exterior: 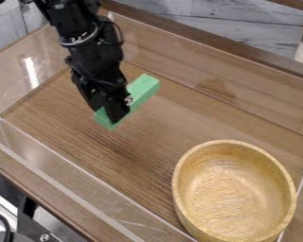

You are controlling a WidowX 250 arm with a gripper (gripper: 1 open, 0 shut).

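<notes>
My black gripper (114, 106) hangs over the wooden tray in the upper left of the camera view, shut on a green block (139, 91). The block is held tilted above the tray floor, partly hidden behind the fingers.
A round tan bowl (234, 194) stands at the lower right of the wooden tray (129, 170). The middle and upper right of the tray floor are clear. Raised edges bound the tray, with a grey wood-look surface beyond at the back.
</notes>
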